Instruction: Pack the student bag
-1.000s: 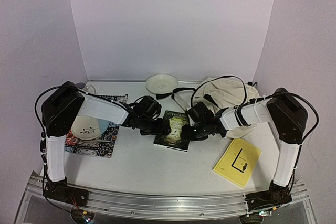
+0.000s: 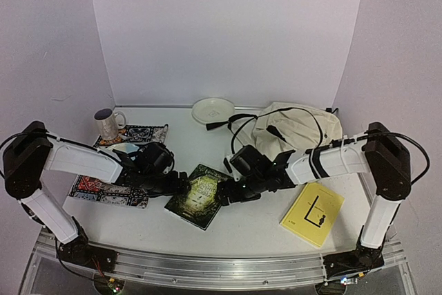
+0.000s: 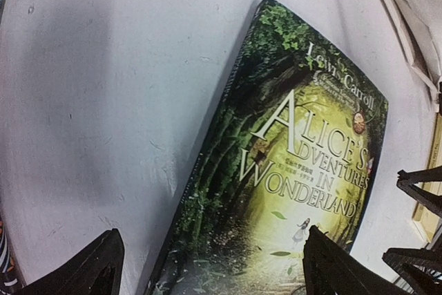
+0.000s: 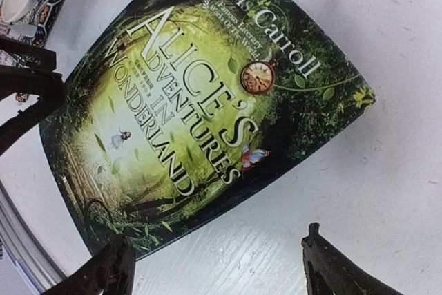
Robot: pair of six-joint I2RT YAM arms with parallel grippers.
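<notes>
The dark green book "Alice's Adventures in Wonderland" [image 2: 196, 202] lies flat and slanted on the white table, between the two grippers. At its left edge, my left gripper [image 2: 184, 183] is open; in the left wrist view the cover [image 3: 290, 170] shows between and beyond its spread fingers. My right gripper [image 2: 222, 194] stands by the book's right side, also open. Its fingers [image 4: 114, 267] are wide apart, with a corner of the book [image 4: 207, 115] close to one of them. Behind the right arm sits the cream canvas bag [image 2: 307, 124], its black-edged strap looping forward.
A yellow book [image 2: 313, 213] lies at the front right. On the left, a patterned mat [image 2: 128, 200] lies partly under the left arm, with a mug [image 2: 107, 124] at its back. A white plate [image 2: 213, 110] rests at the back. Front middle table is clear.
Over the last second the book shifted left and forward and turned at a slant. The left arm moved left; the right gripper followed left.
</notes>
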